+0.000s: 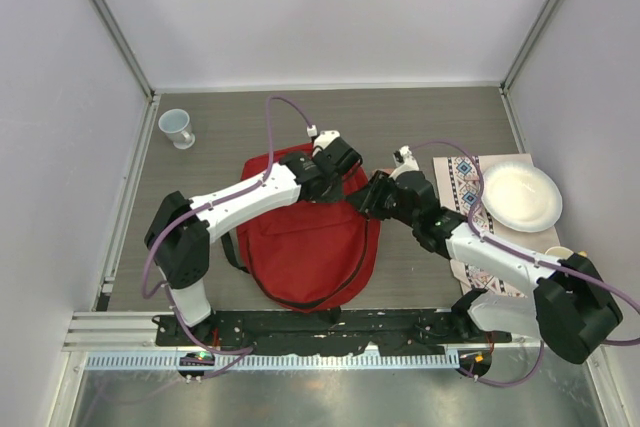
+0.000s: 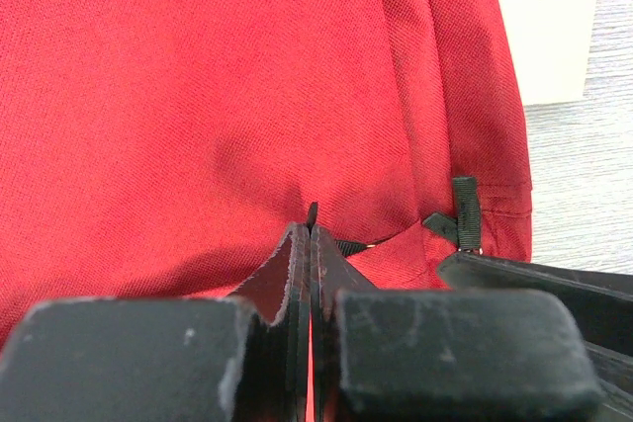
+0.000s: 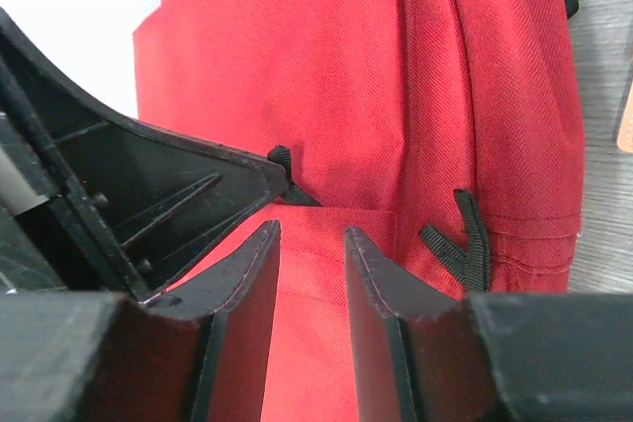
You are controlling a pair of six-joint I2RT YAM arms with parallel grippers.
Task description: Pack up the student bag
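Note:
The red bag (image 1: 300,257) lies flat in the middle of the table. My left gripper is shut over the bag, with a small dark tip, perhaps the zipper cord or strap, at its fingertips; whether it holds it is unclear. My right gripper stands open just to the right, above the bag's pocket edge. In the right wrist view two black fabric tabs (image 3: 473,244) lie on the red fabric near its fingers.
A patterned mat with a white plate (image 1: 520,194) and a partly hidden cup (image 1: 559,255) lies at the right. A mug (image 1: 176,127) stands at the back left. The back of the table is mostly clear.

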